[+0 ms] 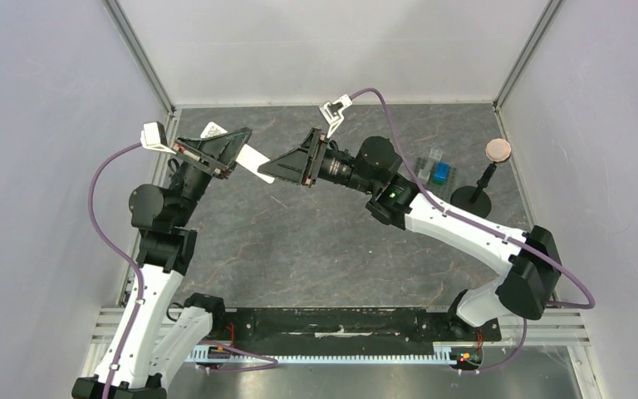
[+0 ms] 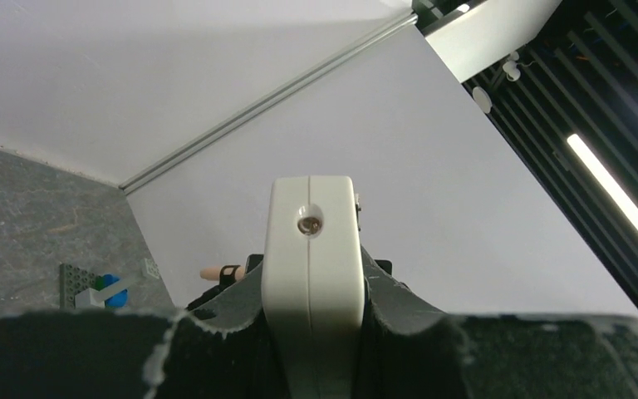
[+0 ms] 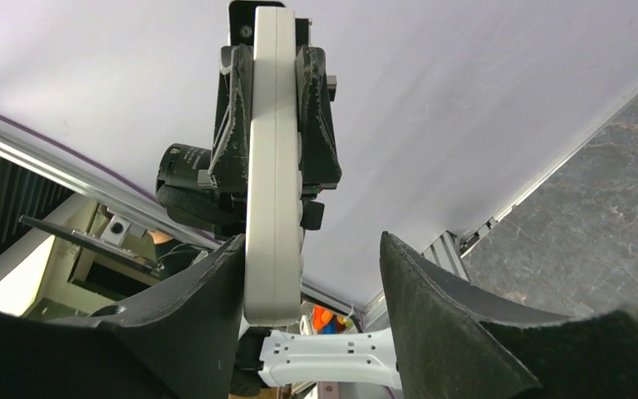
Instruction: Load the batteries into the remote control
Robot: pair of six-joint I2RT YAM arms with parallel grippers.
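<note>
The white remote control (image 1: 257, 162) is raised at the upper left of the work area, gripped by my left gripper (image 1: 237, 154); in the left wrist view its end (image 2: 312, 274) fills the middle. In the right wrist view it stands edge-on (image 3: 273, 174), buttons facing right. My right gripper (image 1: 267, 169) is open at the remote's lower end, which lies beside one of its fingers (image 3: 174, 324). No battery can be made out clearly.
A grey-green board with a blue block (image 1: 440, 172) and small holders sits at right, beside a round-topped black stand (image 1: 498, 151). The floor's middle is clear; walls enclose the sides and back.
</note>
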